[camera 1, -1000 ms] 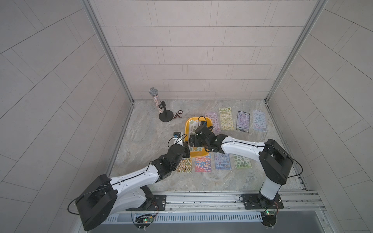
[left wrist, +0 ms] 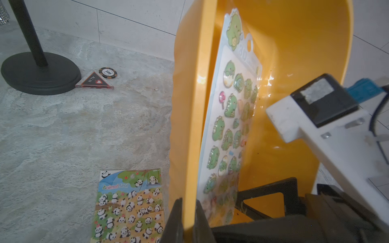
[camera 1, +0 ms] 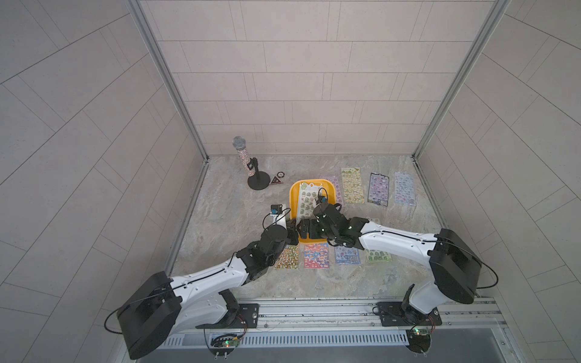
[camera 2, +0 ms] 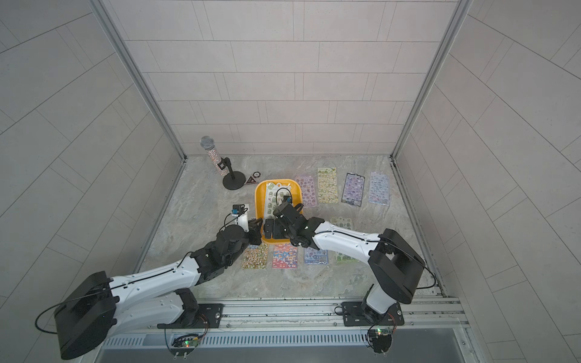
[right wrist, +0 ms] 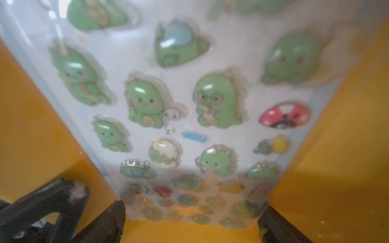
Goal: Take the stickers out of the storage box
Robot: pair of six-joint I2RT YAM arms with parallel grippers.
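The yellow storage box (camera 1: 329, 190) holds a white sheet of green dinosaur stickers (left wrist: 229, 105), which leans along its left wall in the left wrist view. My left gripper is shut on the box's left rim. My right gripper is inside the box over the sticker sheet, open, its fingers either side of the sheet's far-down end; nothing is clearly gripped.
Sticker sheets, among them a panda sheet (left wrist: 127, 210), lie on the table before and right of the box. A microphone stand (camera 1: 258, 179) and small triangle (left wrist: 94, 81) are at the back left. The left of the table is clear apart from the stand, triangle and round poker chip at the back.
The right arm has moved right and toward the front, uncovering more of the sticker sheet.
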